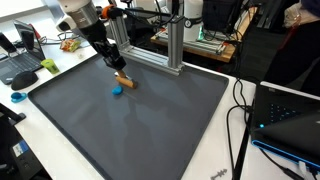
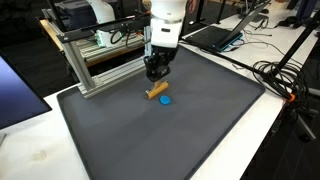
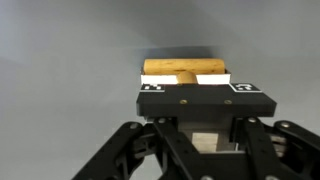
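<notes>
A wooden cylinder [image 1: 125,81] with a short wooden peg on its side lies level close to the grey board. My gripper [image 1: 118,69] is right above it, pointing down and shut on the black block at the end of the wooden peg. In the wrist view the cylinder [image 3: 185,67] shows beyond the dark fingers [image 3: 205,103], the peg reaching back toward them. The grip itself is hidden, and I cannot tell if the cylinder touches the board. A blue disc [image 2: 165,100] lies flat beside the cylinder; it is out of sight in the wrist view.
The grey board [image 2: 180,135] is wide and mostly bare toward its near side. A metal frame with a post [image 1: 175,42] stands along its back edge. Past the board's left side are a green cup [image 1: 49,65] and another blue disc [image 1: 17,97].
</notes>
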